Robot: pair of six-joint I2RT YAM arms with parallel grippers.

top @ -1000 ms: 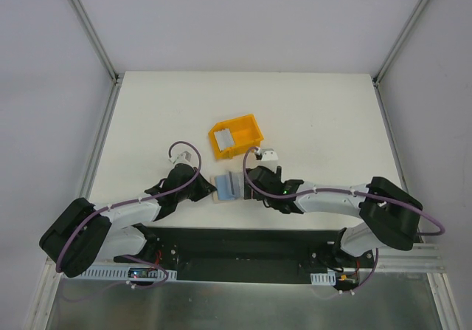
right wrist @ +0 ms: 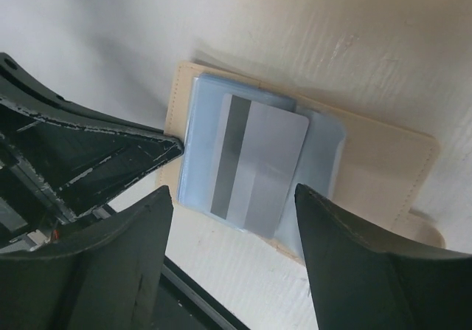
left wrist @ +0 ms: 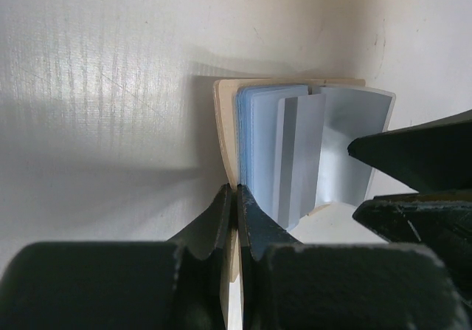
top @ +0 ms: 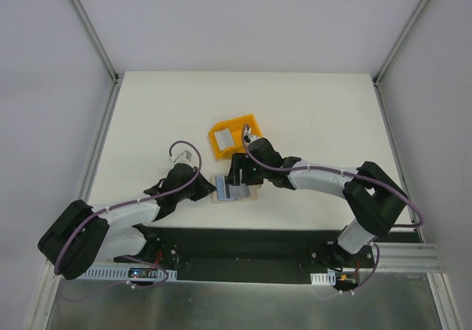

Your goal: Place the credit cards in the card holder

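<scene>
The open card holder (top: 214,197) lies on the table, its tan cover and clear bluish sleeves (right wrist: 203,119) facing up. A grey card with a dark stripe (right wrist: 269,153) rests flat over the sleeves; whether any part of it is inside a pocket I cannot tell. At the holder's left edge my left gripper is shut, with the thin tan edge (left wrist: 226,134) pinched between its fingertips. My right gripper is open above the card, a finger toward either side and nothing gripped. In the top view, the right gripper (top: 235,180) covers part of the holder.
Behind the holder stands an orange tray (top: 242,125) with a whitish card (top: 224,139) in its left part. The two grippers are close together over the holder. Wide bare table lies to the left, the right and the back.
My right gripper has moved left, from the holder's right side to over its sleeves, and the arm's angle has shifted. The left arm and the tray have stayed put.
</scene>
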